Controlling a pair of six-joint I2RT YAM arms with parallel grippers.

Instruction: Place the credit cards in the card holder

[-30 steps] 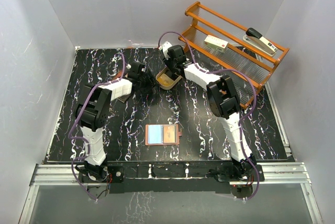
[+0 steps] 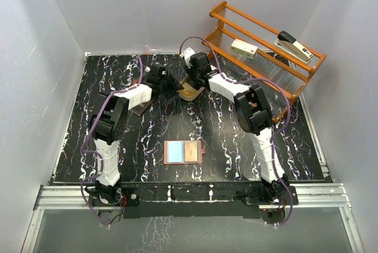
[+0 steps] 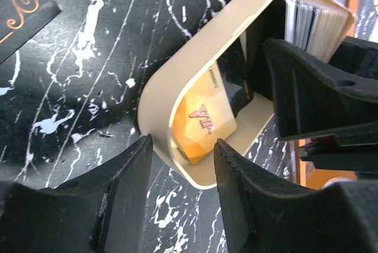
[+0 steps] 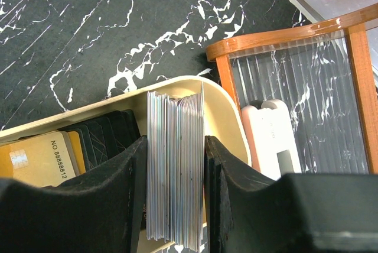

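A cream, rounded box (image 3: 156,96) near the back of the table holds cards, including an orange one (image 3: 198,114) and black ones (image 4: 109,135). At its right end, my right gripper is shut on a thick stack of pale-edged cards (image 4: 175,170), which stands within the box walls. My left gripper is part open, with one finger on each side of the box's near-left end wall; whether the pads touch it I cannot tell. Toward the table's front lies an open flat folder (image 2: 183,152), possibly the card holder, light blue on one half and tan on the other.
A slanted wooden rack (image 2: 260,46) carrying a stapler (image 2: 293,46) and a small box (image 2: 244,48) stands at the back right. Under the left arm lies a dark flat item (image 2: 140,106). The table's middle and front sides are clear except for the folder.
My left gripper has shifted a little right, from beside the box to its left end, and its forearm has swung slightly. The right arm looks unmoved; the folder stays put.
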